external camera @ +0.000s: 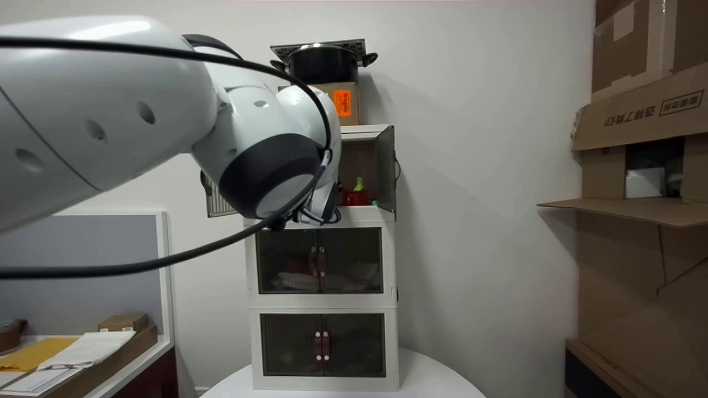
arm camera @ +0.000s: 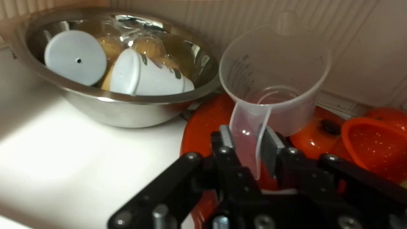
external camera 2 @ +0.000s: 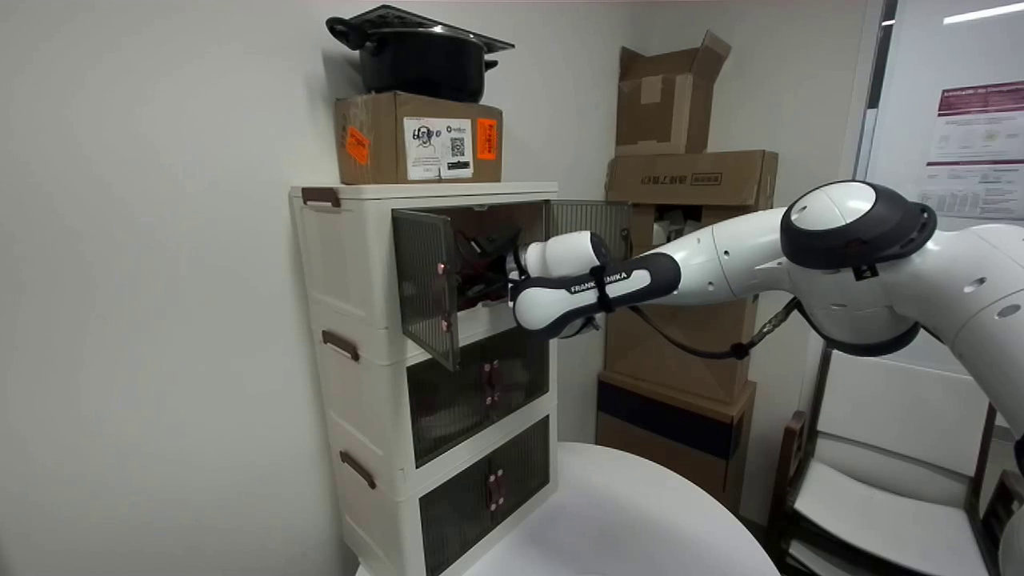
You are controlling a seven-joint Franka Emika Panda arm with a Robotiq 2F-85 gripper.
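Note:
In the wrist view a clear plastic measuring cup (arm camera: 274, 68) stands upright over a red dish (arm camera: 206, 122). My gripper is shut on the cup's handle, one finger (arm camera: 226, 137) at its left and the other at its right. Whether the cup's base touches the red dish, I cannot tell. All of this is inside the top compartment of the white cabinet (external camera 2: 350, 259), whose left door (external camera 2: 427, 283) and right door (external camera 2: 587, 222) stand open. In exterior view 1 the arm hides my gripper.
Left of the cup is a steel bowl (arm camera: 129, 110) with white containers and wrapped items. An orange-red hollow thing with pale dots inside lies close on the right. White shelf floor (arm camera: 68, 152) is bare at front left. A black pot (external camera 2: 422, 66) sits on a box above the cabinet.

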